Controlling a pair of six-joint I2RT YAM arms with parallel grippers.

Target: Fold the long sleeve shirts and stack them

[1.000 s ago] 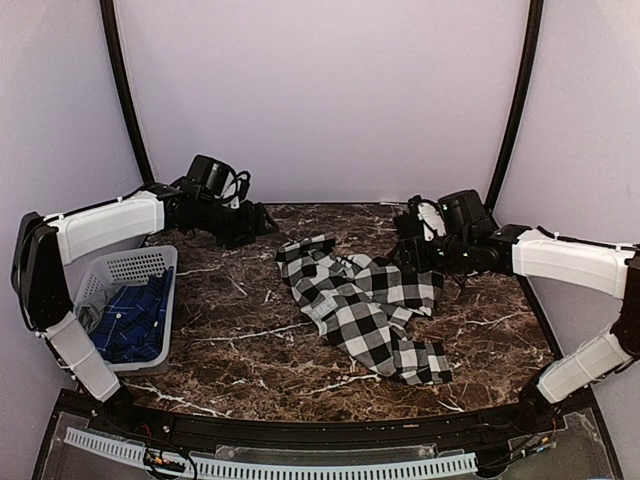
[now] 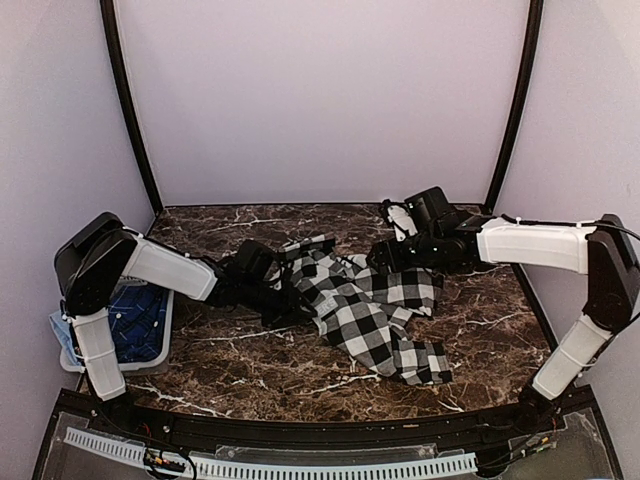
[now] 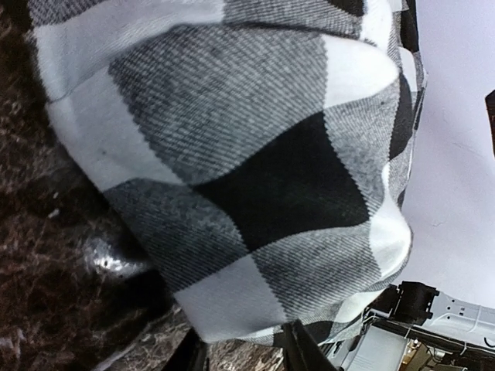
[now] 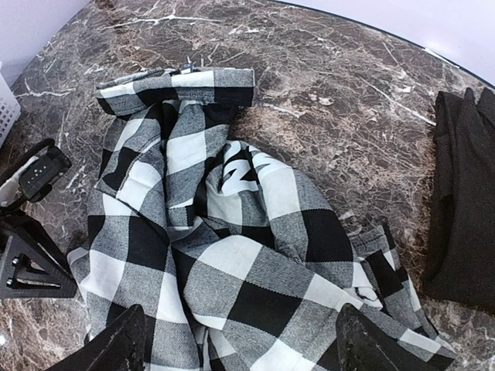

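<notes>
A black-and-white checked shirt (image 2: 355,315) lies crumpled in the middle of the marble table, stretching diagonally from back left to front right. White lettering (image 4: 240,178) shows on part of it. At the shirt's left edge is my left gripper (image 2: 300,311); in the left wrist view its fingers stand apart close to the fabric's edge (image 3: 232,301), and no grip on it shows. Above the shirt's right part hovers my right gripper, open, its fingertips well apart with checked cloth visible beyond them.
A grey-white basket (image 2: 165,345) at the left holds a blue checked garment (image 2: 138,320), partly behind my left arm. A dark, cloth-like item (image 4: 468,201) stands at the right of the right wrist view. The front left of the table is bare.
My left gripper has come down and forward from the back left to the shirt's left edge. The right gripper has shifted slightly left. The shirt looks unmoved.
</notes>
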